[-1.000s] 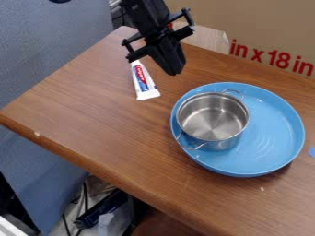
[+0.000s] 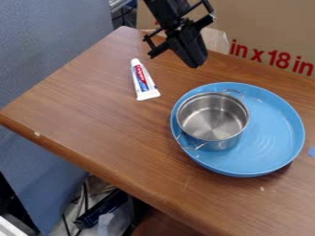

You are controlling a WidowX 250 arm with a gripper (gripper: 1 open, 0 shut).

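Note:
A black robot gripper hangs at the top centre, above the back of the wooden table; whether it is open or shut is hard to make out. A white toothpaste tube with red and blue print lies on the table left of centre, below and left of the gripper. A steel pot with wire handles sits on a blue plate at the right.
The wooden table has free room at its left and front. A cardboard box with red lettering stands behind it. Blue-grey fabric and clutter lie beyond the left edge.
The arm has moved up and to the right, uncovering more of the tabletop above the tube. The tube, pot and plate have not moved.

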